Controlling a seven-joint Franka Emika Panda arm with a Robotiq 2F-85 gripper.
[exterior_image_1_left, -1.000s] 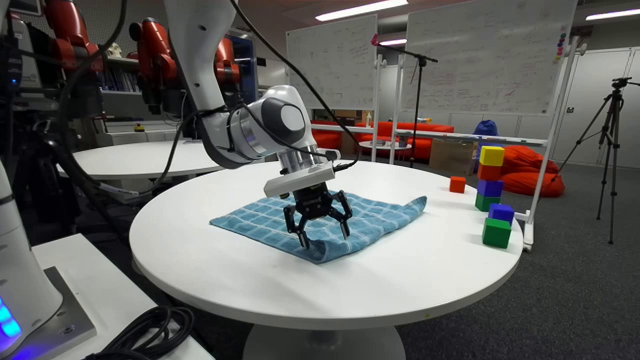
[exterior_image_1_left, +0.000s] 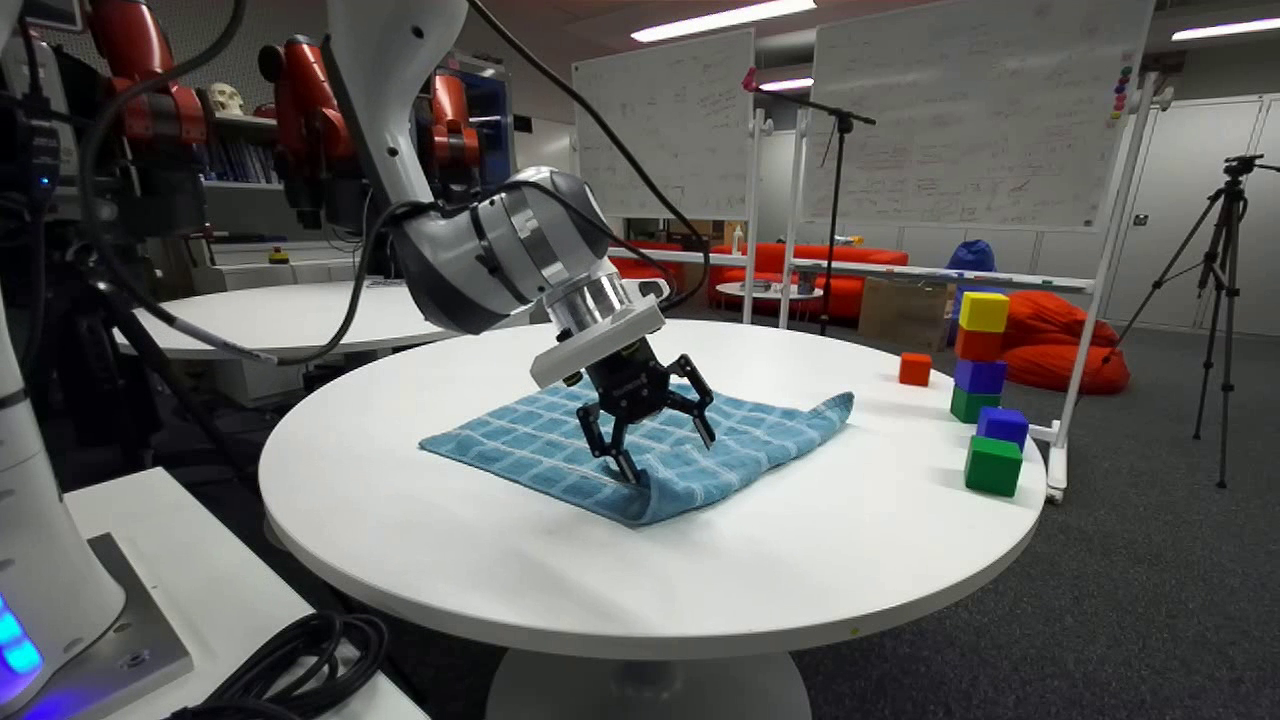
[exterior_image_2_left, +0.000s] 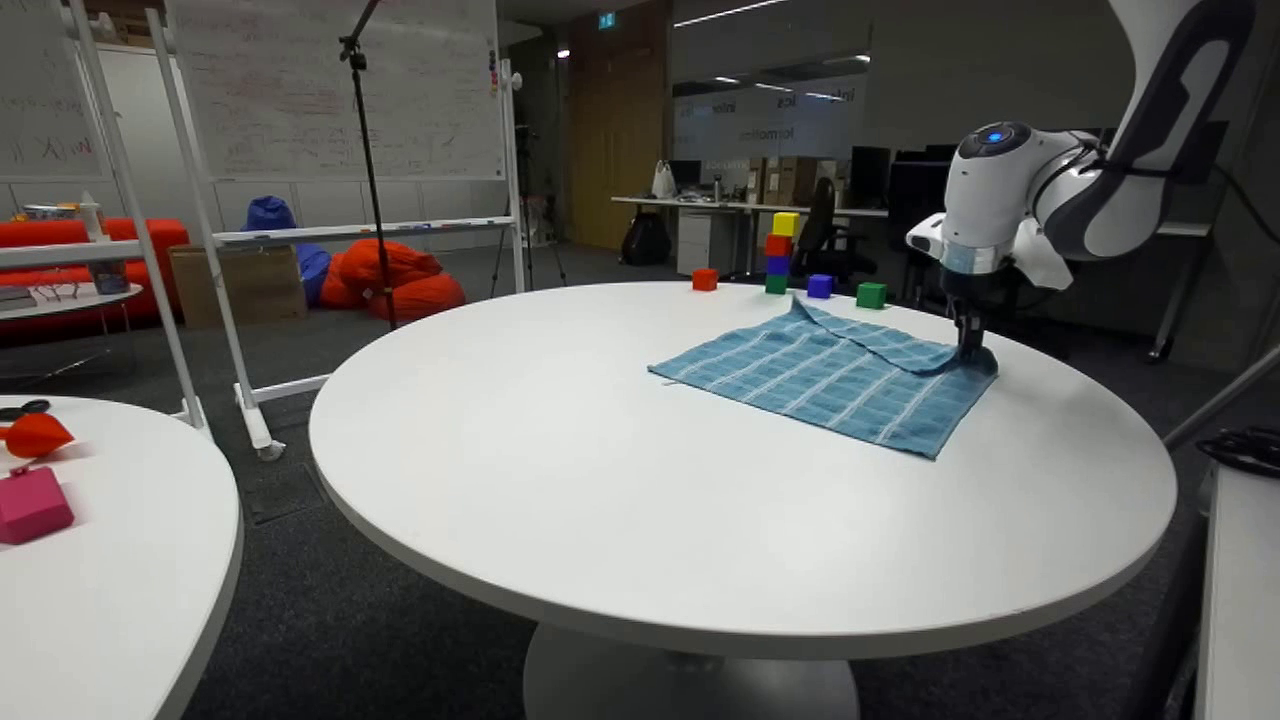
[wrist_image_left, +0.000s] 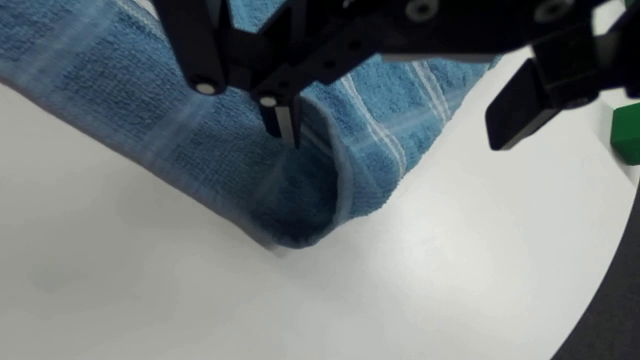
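Note:
A blue towel with white stripes (exterior_image_1_left: 528, 444) lies on the round white table (exterior_image_1_left: 480, 558), its near edge curled over at one corner. My gripper (exterior_image_1_left: 669, 460) is open and tilted above that corner. One finger (wrist_image_left: 286, 123) reaches down by the raised fold, while the other finger (wrist_image_left: 519, 114) hangs apart from it over the cloth's outer side. In the wrist view the curl opens into a dark hollow below the first finger; whether that fingertip touches the cloth I cannot tell. From the second exterior view, the towel (exterior_image_2_left: 792, 378) has a folded strip along its far side under the gripper (exterior_image_2_left: 969, 350).
Along the table's far right stand a stack of blocks topped by a yellow one (exterior_image_1_left: 984, 312), a red block (exterior_image_1_left: 914, 368), a blue block (exterior_image_1_left: 1003, 425) and a green block (exterior_image_1_left: 993, 466). Bare tabletop (exterior_image_2_left: 576, 480) stretches widely on the towel's other side.
The gripper has tilted, its fingers swinging toward the right in exterior view 1. One fingertip has moved right to the towel's curled corner. The towel looks unmoved.

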